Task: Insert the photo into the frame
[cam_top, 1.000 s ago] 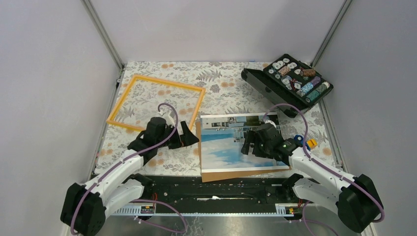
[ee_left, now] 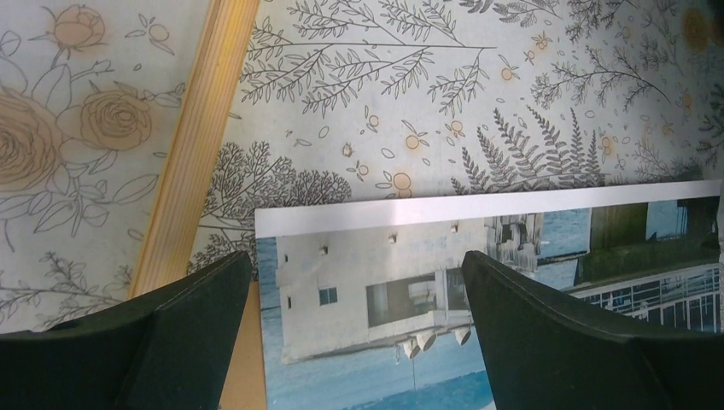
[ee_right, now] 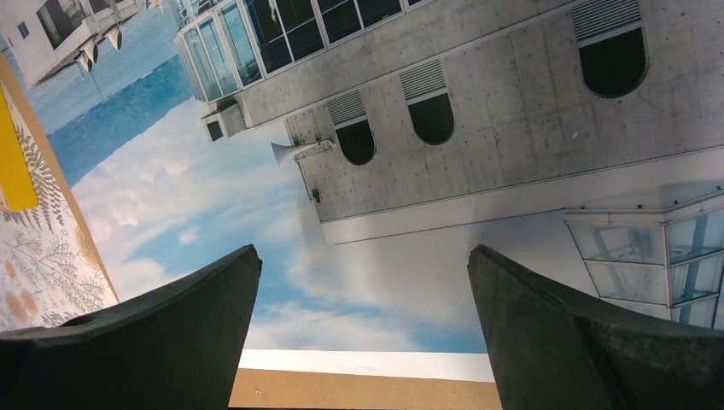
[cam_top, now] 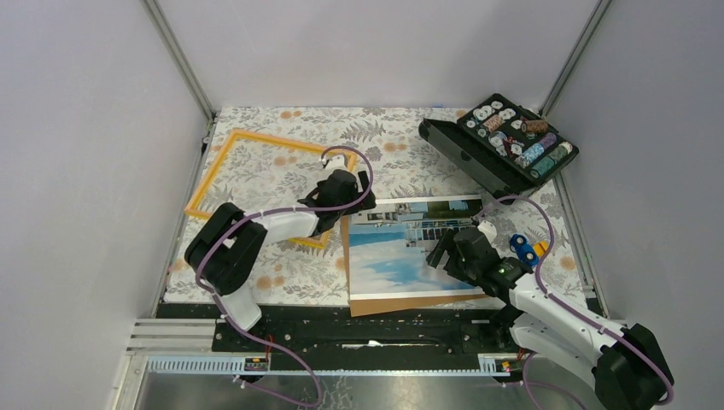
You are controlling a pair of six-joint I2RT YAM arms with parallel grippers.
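The photo (cam_top: 384, 260), a print with a white border showing buildings and sky, lies flat on a brown backing board (cam_top: 401, 304) at the table's middle. To its left rests an empty yellow wooden frame (cam_top: 218, 166). My left gripper (cam_top: 367, 185) is open over the photo's upper left corner; in the left wrist view, the photo's white border (ee_left: 376, 213) runs beyond its fingertips, and one side of the frame (ee_left: 195, 145) shows at left. Open as well, my right gripper (cam_top: 437, 258) hovers above the photo's right part, with printed sky (ee_right: 367, 290), the white border and the brown board visible between its fingers.
An open black case (cam_top: 478, 154) holding rolls and spools stands at the back right. Beside my right arm lie small blue and yellow items (cam_top: 525, 250). The patterned tabletop (cam_top: 401, 162) behind the photo is clear.
My left gripper has moved right and away from the front edge, from beside the frame to the photo's upper left corner. The right gripper has shifted slightly right. Photo and frame have stayed put.
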